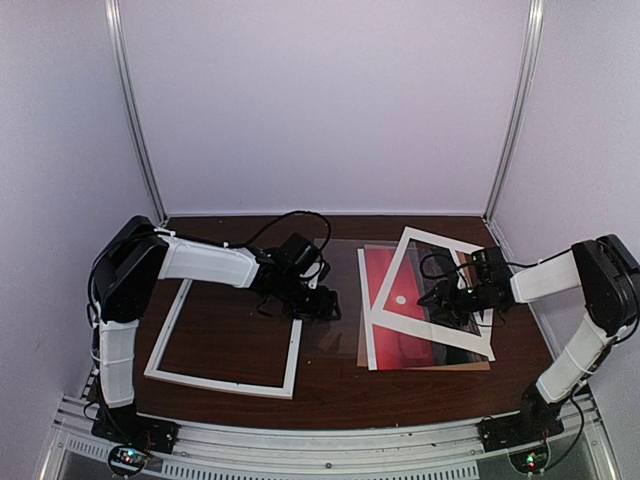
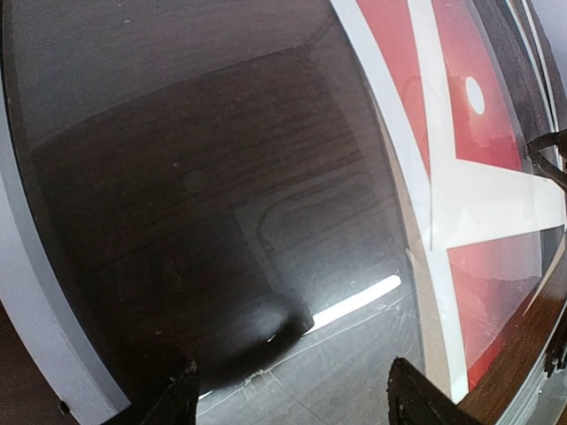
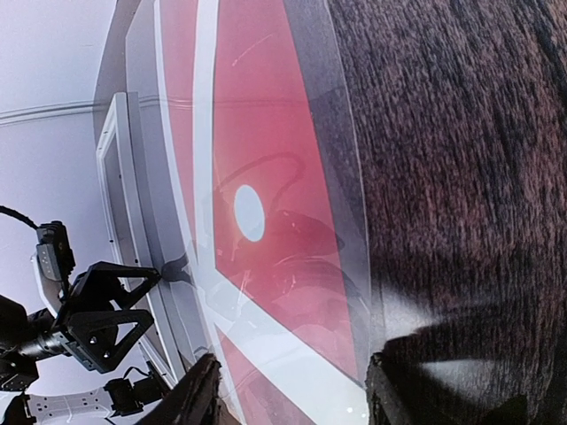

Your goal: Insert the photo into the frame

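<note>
A white frame point(image 1: 220, 384) lies empty on the left of the table. On the right lie the red photo point(image 1: 400, 350), a brown backing board point(image 1: 440, 367), a white mat point(image 1: 400, 325) and clear sheeting point(image 1: 340, 340). My left gripper point(image 1: 322, 305) is low over the clear sheet right of the frame; in its wrist view its fingers point(image 2: 177, 398) are apart, nothing visible between them. My right gripper point(image 1: 435, 298) is over the mat's opening and photo stack; its fingers point(image 3: 199, 394) are also apart, above the sheet and photo.
Bare dark wood point(image 1: 330, 400) runs along the front and back of the table. Pale walls enclose it on the back and sides, with a metal rail point(image 1: 330, 440) along the front edge.
</note>
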